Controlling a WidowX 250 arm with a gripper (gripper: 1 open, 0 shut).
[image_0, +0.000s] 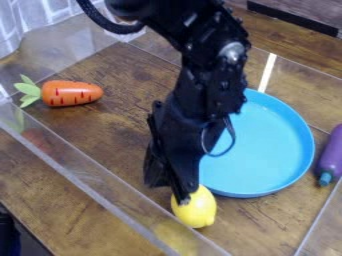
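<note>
My black gripper (174, 172) reaches down over the left part of a blue plate (274, 150), its lower end just above a yellow lemon (195, 210) near the front. The fingers are dark and overlap in this view, so whether they are open or shut is unclear. An orange toy carrot (70, 93) lies at the left, and a purple eggplant (333, 158) lies at the right edge.
The wooden surface (94, 140) is bordered by clear plastic walls along the left and front. Bare wood shows between the carrot and my gripper, and behind the plate at the back right.
</note>
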